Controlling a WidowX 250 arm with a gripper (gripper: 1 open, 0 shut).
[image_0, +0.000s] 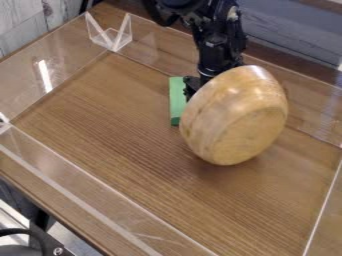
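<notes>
A large pale wooden bowl is tilted up on its side, its rounded underside facing the camera. It stands in front of my black gripper, whose fingertips are mostly hidden behind it, so I cannot see what lies between them. A green rectangular item lies on the wooden table behind the bowl's left edge, partly covered.
The wooden tray floor is clear on the left and front. Clear plastic pieces stand at the back left. Transparent edges run along the sides, and dark cables show at the lower left.
</notes>
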